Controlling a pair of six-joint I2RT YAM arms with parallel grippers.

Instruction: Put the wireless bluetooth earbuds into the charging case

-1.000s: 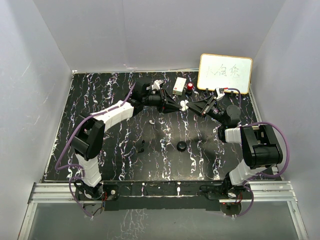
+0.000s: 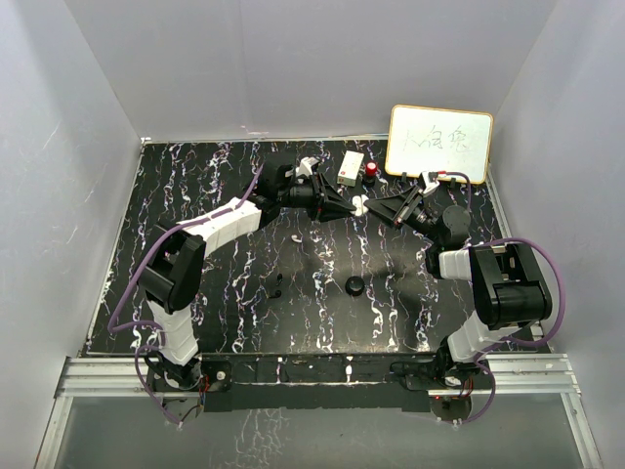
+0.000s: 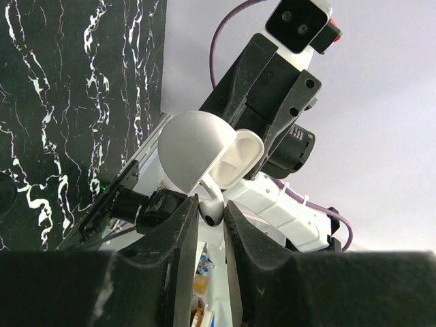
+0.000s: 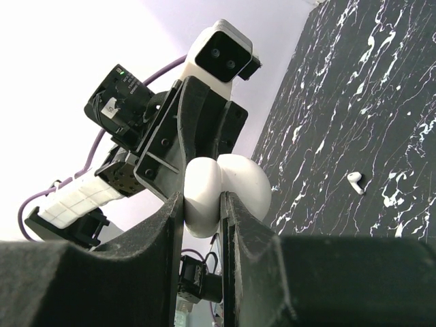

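Observation:
Both grippers meet in mid-air above the table. My right gripper is shut on the white charging case point(image 3: 194, 146), whose lid stands open and whose hollow faces the left wrist camera. My left gripper is shut on a white earbud point(image 3: 211, 197), held tilted at the lower edge of the open case, its stem pointing up into it; whether it is seated I cannot tell. A second earbud point(image 4: 354, 179) lies on the table, left of centre in the top view point(image 2: 297, 238).
A white box point(image 2: 350, 168), a red-capped item point(image 2: 371, 170) and a whiteboard point(image 2: 437, 144) stand at the back. A round black object point(image 2: 355, 285) and a small dark item point(image 2: 276, 286) lie nearer the front. The table's front middle is mostly clear.

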